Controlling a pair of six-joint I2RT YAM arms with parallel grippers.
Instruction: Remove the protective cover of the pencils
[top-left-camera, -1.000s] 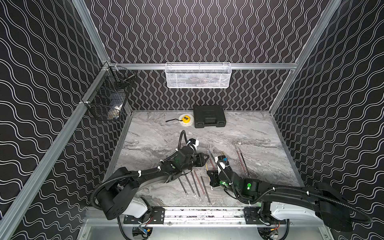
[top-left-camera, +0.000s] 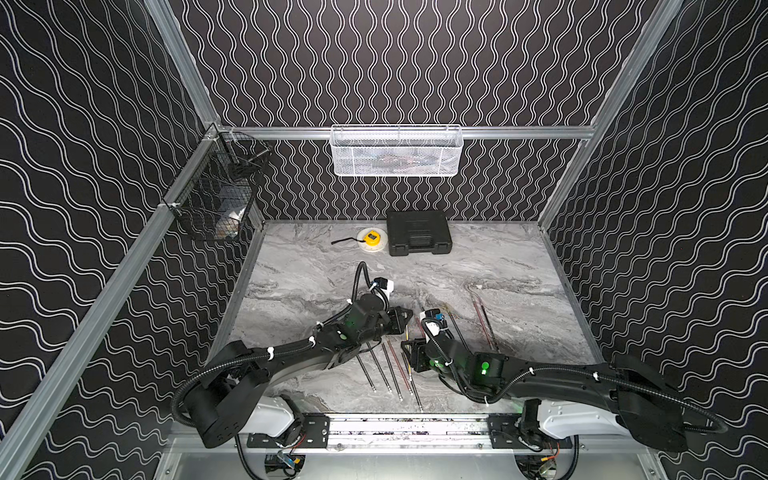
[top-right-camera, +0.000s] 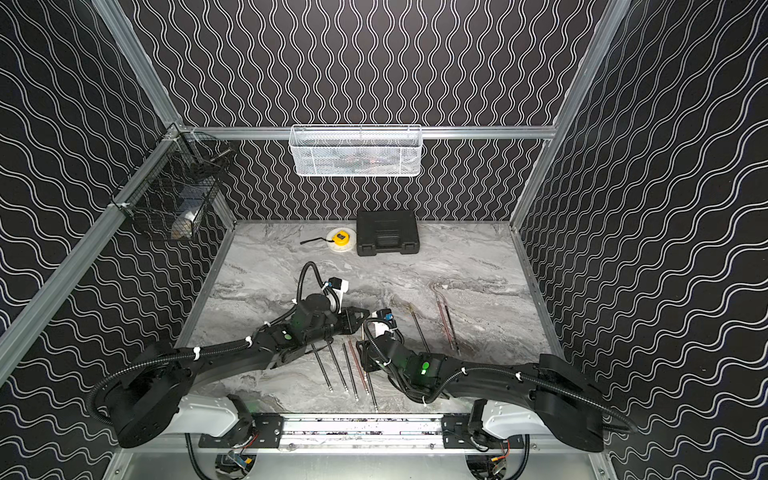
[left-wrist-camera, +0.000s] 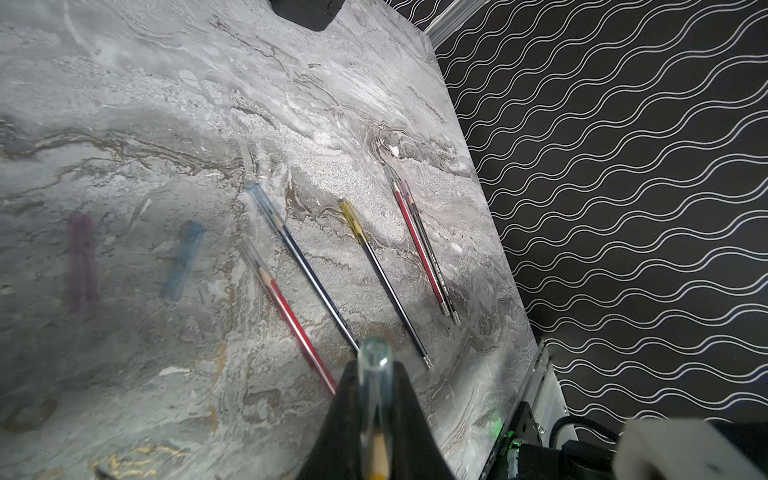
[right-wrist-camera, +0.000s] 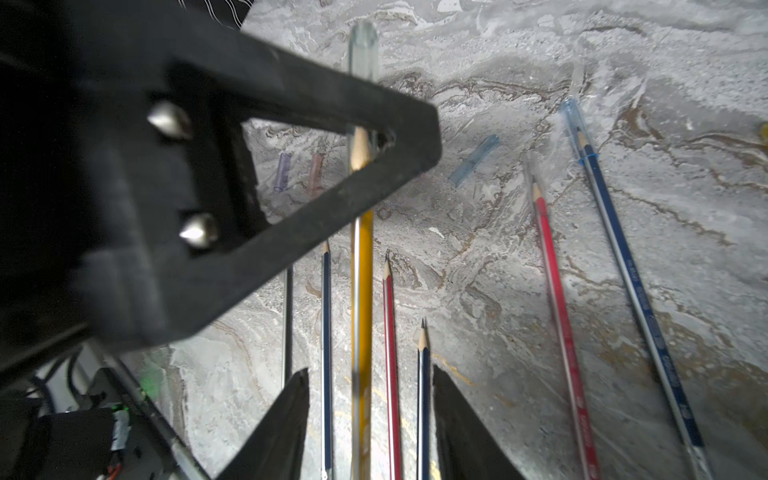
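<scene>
My left gripper (top-left-camera: 404, 320) is shut on the clear cap (left-wrist-camera: 374, 356) of a yellow pencil (right-wrist-camera: 361, 272), held above the table (top-left-camera: 512, 264). My right gripper is open, its fingers either side of that pencil's lower length, apart from it. Capped pencils lie to the right: red (right-wrist-camera: 560, 320), blue (right-wrist-camera: 640, 288), one with a yellow cap (left-wrist-camera: 384, 280). Uncapped red (right-wrist-camera: 391, 352) and dark pencils (right-wrist-camera: 326, 360) lie below the held one. Loose coloured caps (right-wrist-camera: 472, 160) lie behind them.
A black case (top-left-camera: 419, 232) and yellow tape measure (top-left-camera: 372, 237) on a white round thing sit at the back. A white wire basket (top-left-camera: 396, 152) hangs on the back wall, a black one (top-left-camera: 216, 192) on the left. The table's back half is mostly clear.
Both arms have shifted a little to the left; the yellow pencil moved along with my left gripper.
</scene>
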